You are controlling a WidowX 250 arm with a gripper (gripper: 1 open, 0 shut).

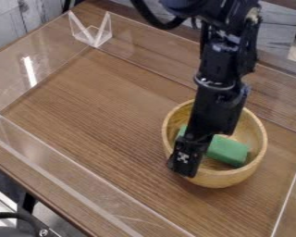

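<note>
A tan round bowl [243,169] stands on the wooden table at the right, holding a green block [229,150]. The black gripper [191,146] reaches down over the bowl's left part, open, its fingers beside the block's left end. The arm covers part of the bowl and block.
The wooden table [89,130] is clear across the left and middle. A clear plastic holder [92,28] stands at the far left back. Black cabling lies past the table's lower left edge.
</note>
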